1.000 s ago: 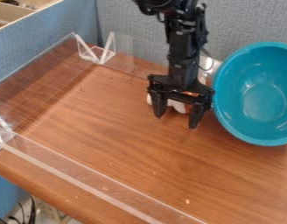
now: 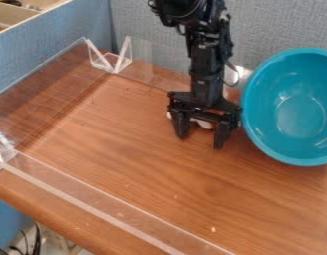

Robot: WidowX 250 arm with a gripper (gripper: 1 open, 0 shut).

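Note:
The black gripper (image 2: 199, 127) hangs low over the wooden table, just left of a turquoise bowl (image 2: 289, 120), with its two fingers pointing down and apart. A small pale object shows behind and between the fingers, mostly hidden by them; whether the fingers touch it I cannot tell. The bowl's open inside faces up and looks empty.
The wooden table (image 2: 127, 179) is bare across its middle and front. Clear plastic edging with white corner brackets (image 2: 109, 60) runs along the left and back. A grey panel stands behind, and a blue-walled bin (image 2: 23, 65) with compartments sits at the top left.

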